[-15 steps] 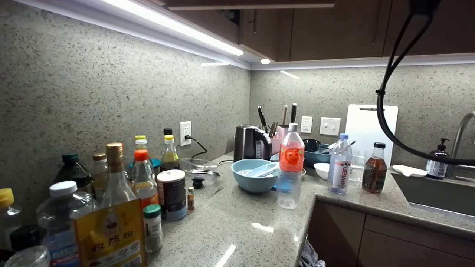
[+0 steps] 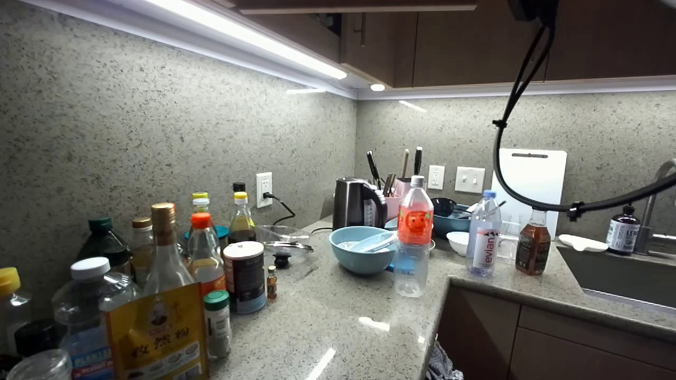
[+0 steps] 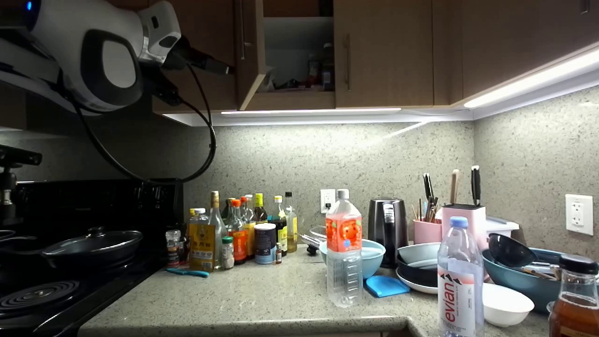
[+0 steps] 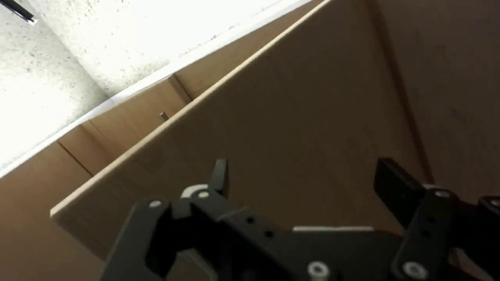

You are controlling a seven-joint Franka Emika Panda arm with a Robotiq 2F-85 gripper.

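Note:
In the wrist view my gripper is open, its two dark fingers wide apart with nothing between them. Beyond them a brown cabinet door [image 4: 281, 121] fills much of the picture, its pale edge running diagonally. Exterior view 2 has this door [image 3: 251, 50] swung part way out from the upper cabinet, with my gripper [image 3: 203, 84] up on its left side. No contact between fingers and door can be made out. Inside the open cabinet [image 3: 297, 42], several dim bottles and packets stand on the shelf. Exterior view 1 catches only the dark underside of the gripper and its hanging cable [image 2: 500, 152].
Below, the counter [image 3: 224, 297] carries several sauce bottles, a clear bottle with a red label [image 3: 344, 247], a blue bowl [image 3: 370, 258] and a kettle [image 3: 387, 230]. A pan [image 3: 95, 247] sits on the stove at left. The counter's front middle is clear.
In exterior view 1 the gripper's dark underside and its cable have shifted left, and the cable loop hangs somewhat higher. The counter objects have stayed where they were.

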